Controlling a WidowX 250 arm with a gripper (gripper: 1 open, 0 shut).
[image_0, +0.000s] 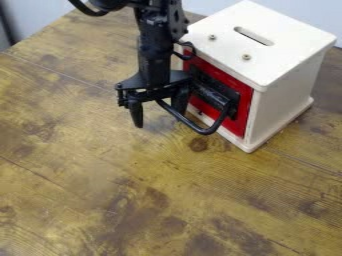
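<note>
My black gripper (156, 105) hangs low over the wooden table, just left of a white box (278, 95) with a red front panel (235, 125). The gripper's fingers point downward and look apart, with nothing visible between them. A black looped cable or handle beside the gripper crosses the red front, where dark hardware sits; whether the gripper touches it I cannot tell.
The wooden table (94, 190) is clear to the left and in front. The box has a slot and bolts on its top. A pale wall or edge shows at the top left.
</note>
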